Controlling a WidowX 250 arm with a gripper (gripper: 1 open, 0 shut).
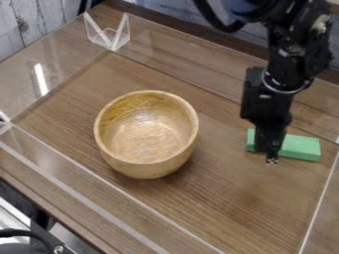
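A black robot arm reaches down from the top right to its gripper (269, 154), whose tip hangs at the left part of a flat green block (300, 149) on the wooden table. The gripper looks shut, and I see nothing held between its fingers; whether its tip touches the block is unclear.
A tan round bowl (146, 151) stands left of the gripper on the table. A small clear rack (102, 30) is at the back left. The front of the table and the space left of the bowl are clear.
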